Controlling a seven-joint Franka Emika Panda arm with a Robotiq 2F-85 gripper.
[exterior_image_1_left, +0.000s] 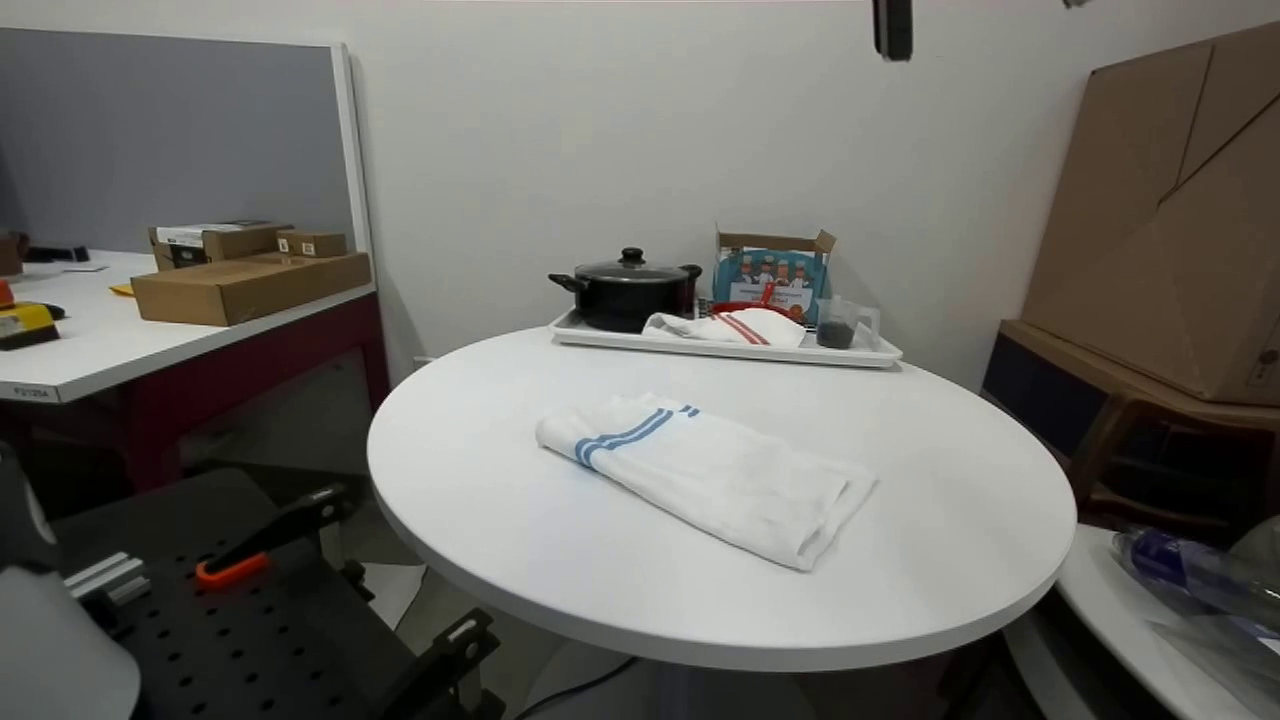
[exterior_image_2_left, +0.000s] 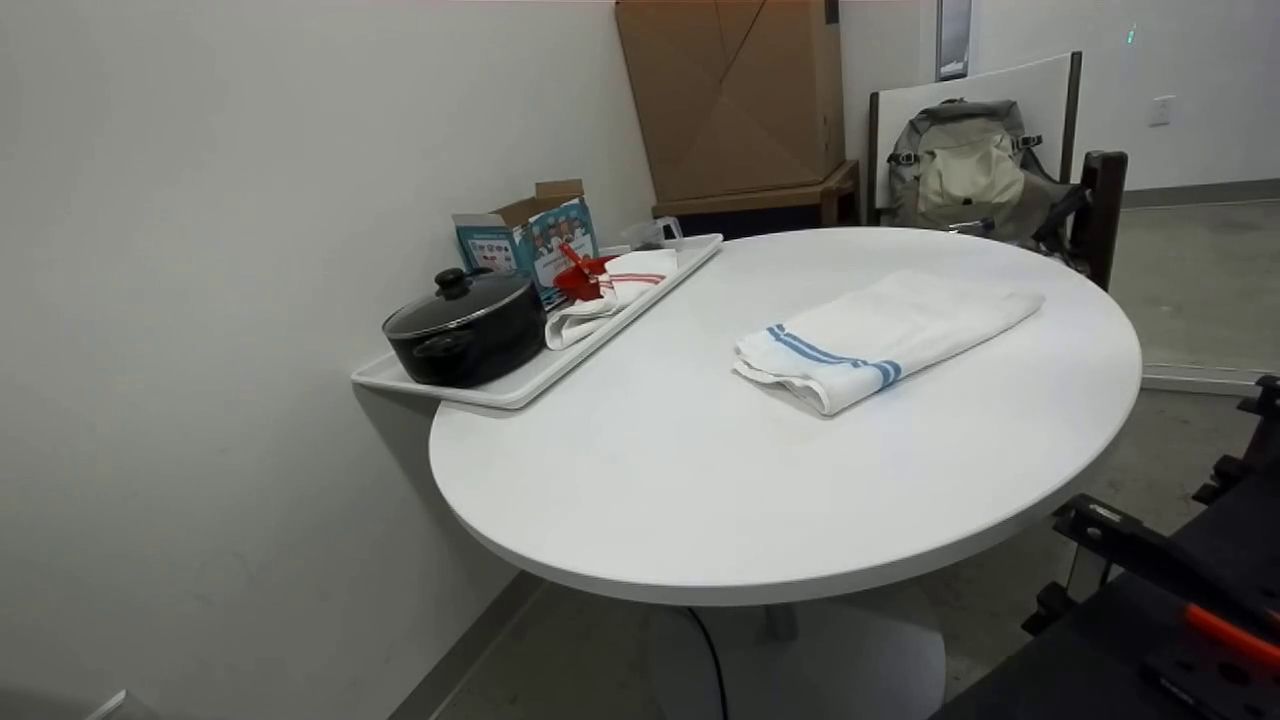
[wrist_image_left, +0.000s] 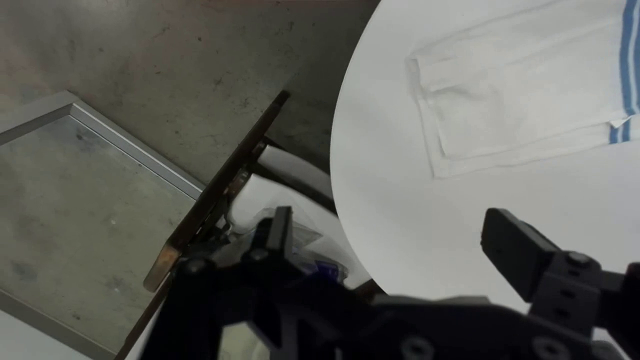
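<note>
On the round white table (exterior_image_1_left: 480, 516) lies a folded white towel (exterior_image_1_left: 720, 474) with blue stripes near one end. The wrist view shows the plain end of this towel (wrist_image_left: 516, 90) close to the table's curved edge. My gripper stands open with its two dark fingers wide apart. Nothing is between them but a view of the tabletop and floor. It hangs well above the table, clear of the towel. In exterior view 1 only a dark fingertip (exterior_image_1_left: 893, 30) shows at the top edge; exterior view 2 does not show the gripper.
Along the wall a white tray (exterior_image_2_left: 528, 390) bears a lidded black pot (exterior_image_2_left: 468, 330), a red-striped towel (exterior_image_2_left: 630, 282), a red item (exterior_image_2_left: 579, 282), a clear cup (exterior_image_1_left: 836, 324) and a blue box (exterior_image_1_left: 771, 276). Large cardboard (exterior_image_1_left: 1152, 228) stands at right. Tabletop around the blue-striped towel is bare.
</note>
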